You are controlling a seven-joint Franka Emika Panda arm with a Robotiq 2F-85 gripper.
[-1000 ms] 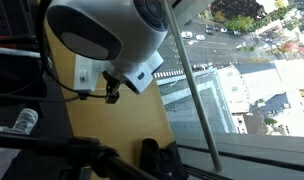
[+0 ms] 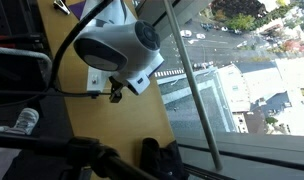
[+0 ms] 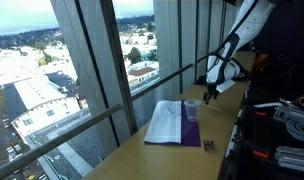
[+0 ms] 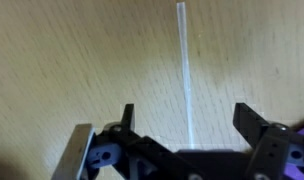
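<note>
In the wrist view my gripper is open, its two black fingers wide apart with nothing held. A thin, whitish stick-like strip [image 4: 185,65] lies on the wooden table [image 4: 82,60], running lengthwise through the space between the fingers. Seen from exterior view 2, the gripper [image 3: 211,97] points down close to the table, beyond the purple mat. On that mat [image 3: 191,134] are a white sheet or cloth [image 3: 164,122] and a pale, see-through cup [image 3: 190,111]. Exterior view 1 shows the gripper [image 2: 116,95] small and dark beneath the white arm [image 2: 117,45].
A small metallic object [image 3: 209,145] sits at the mat's near right corner. Window glass and its frame [image 3: 114,60] border the table on one side. Bare tabletop [image 3: 112,160] stretches in front of the mat. Something purple [image 4: 300,150] enters the wrist view at right.
In exterior view 1 the arm has shifted and looks smaller, uncovering purple at the upper left. The gripper's tip has moved down toward the table and remains empty.
</note>
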